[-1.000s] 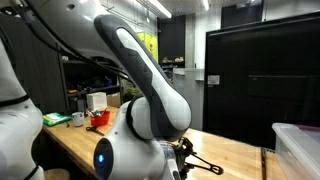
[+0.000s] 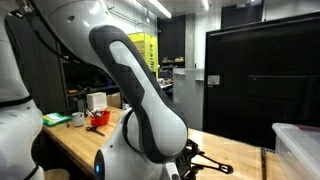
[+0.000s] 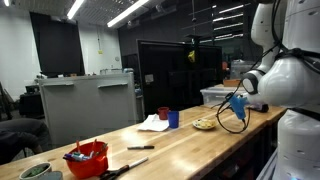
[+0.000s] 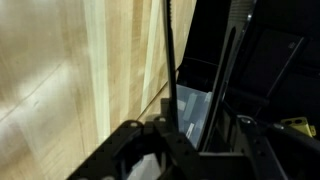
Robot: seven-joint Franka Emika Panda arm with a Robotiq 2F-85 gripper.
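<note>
My gripper [image 2: 203,162] hangs low at the front of the wooden table, partly hidden behind the white arm in exterior view 1. Its dark fingers stand apart there, and I see nothing held between them. From the other side, in exterior view 2, the gripper is small beside the table's right end, with a blue part [image 3: 238,104] on the wrist. The wrist view looks past dark, thin bars at the tabletop [image 4: 75,80] on the left and a dark area on the right. A pale grey surface shows between the bars.
A plate of yellowish food [image 3: 205,124], a blue cup [image 3: 173,119], a red cup [image 3: 163,112] and a white cloth [image 3: 152,123] sit along the table. The red container [image 3: 87,162] of tools is far off. A translucent bin [image 2: 298,148] stands at the right.
The arm's lower, wrist-side part has shifted and turned slightly in exterior view 1. My gripper's fingers have moved a little to the right. The objects on the table have stayed put.
</note>
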